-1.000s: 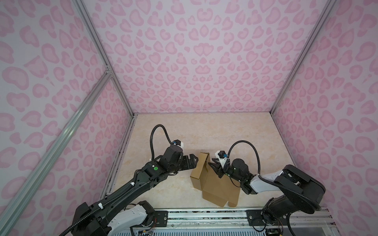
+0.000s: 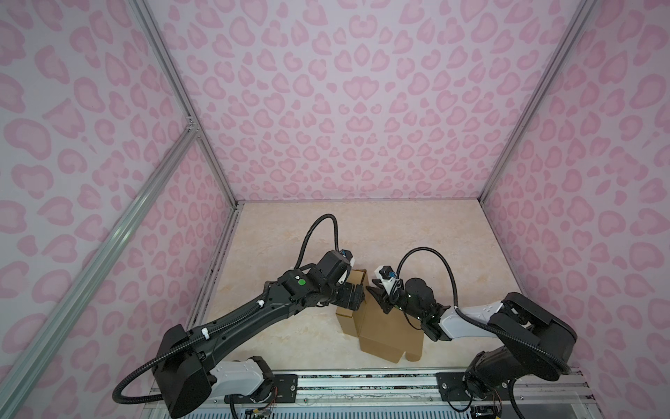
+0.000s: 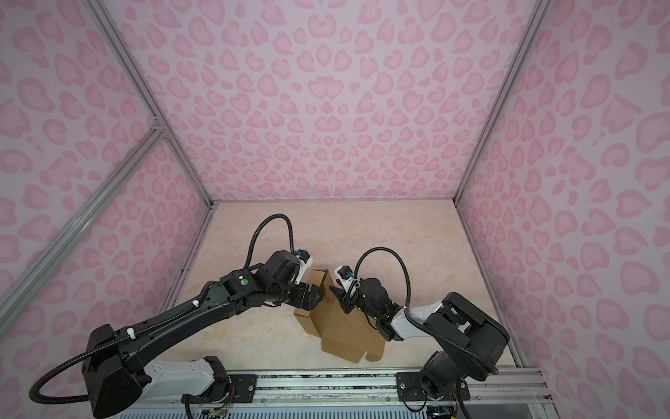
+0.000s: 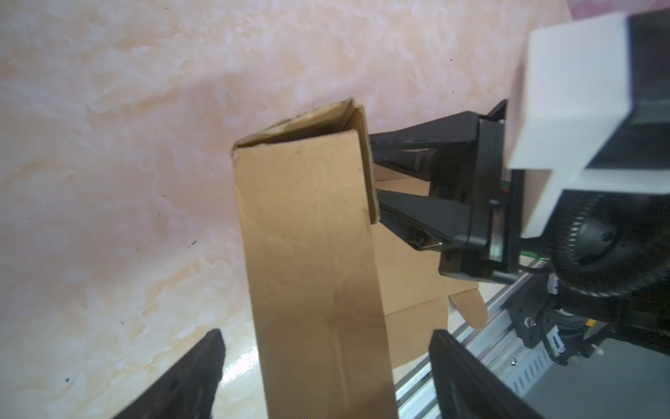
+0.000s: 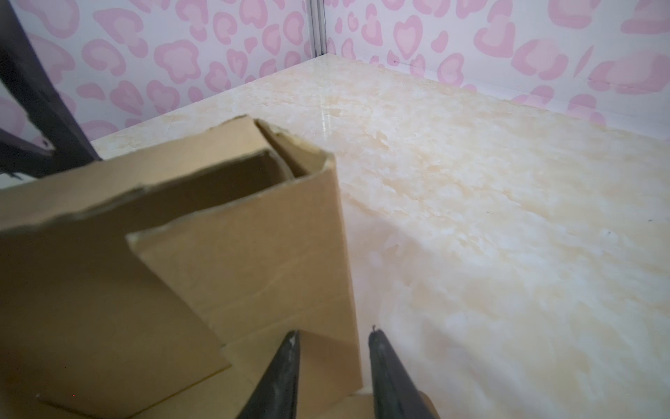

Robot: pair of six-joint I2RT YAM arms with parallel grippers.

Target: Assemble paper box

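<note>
A partly folded cardboard box (image 4: 310, 258) stands on the table with a raised, folded wall along its left side, while its flat panels (image 2: 391, 338) spread to the right. My left gripper (image 2: 349, 294) is over that wall; in the left wrist view its blurred fingers straddle the wall, open. My right gripper is at the inner side of the wall, by a folded end flap (image 5: 265, 251), its fingertips part open and apparently holding nothing. In the left wrist view the right gripper's black fingers lie right beside the top end of the wall.
The pale marble table (image 2: 300, 223) is clear behind and around the box. A metal rail (image 2: 363, 373) runs along the front edge; pink-patterned walls enclose the sides and back.
My left gripper has moved rightward over the box's raised wall, and its hose has risen. My right gripper has shifted slightly left toward the wall.
</note>
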